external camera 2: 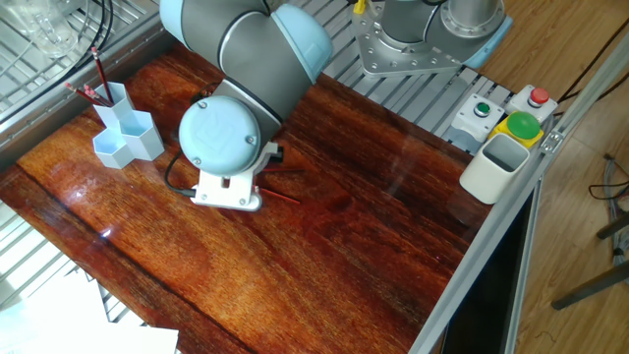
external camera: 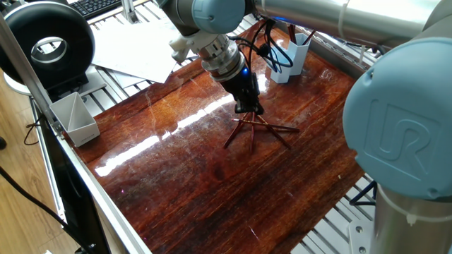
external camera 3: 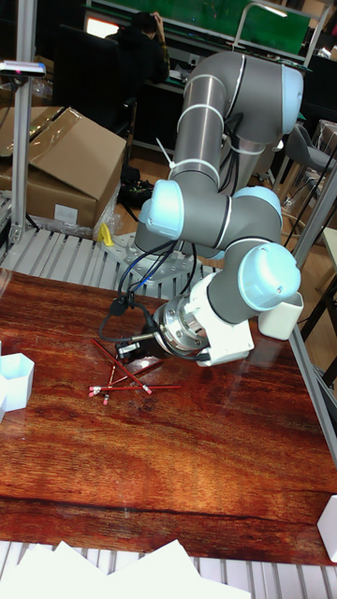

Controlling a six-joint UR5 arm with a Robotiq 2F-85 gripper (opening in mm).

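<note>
Several dark red pencils [external camera: 277,127] lie crossed in a loose pile on the brown wooden table. My black gripper [external camera: 249,111] points down at an angle, its tips right over the spot where the pencils cross. In the third exterior view the gripper [external camera 3: 129,349] reaches in from the right, close above the pile of pencils [external camera 3: 157,387]. Whether its fingers touch or hold a pencil cannot be made out. From the second exterior view the wrist hides the gripper, and only parts of the pencils [external camera 2: 280,196] show beside it.
A pale hexagonal holder [external camera 2: 143,134] with several pencils in one cell stands near one table edge. At the opposite side sit a white cup [external camera 2: 494,167] and stop buttons [external camera 2: 525,124]. A white box [external camera: 75,118] stands at a table corner. Much of the tabletop is bare.
</note>
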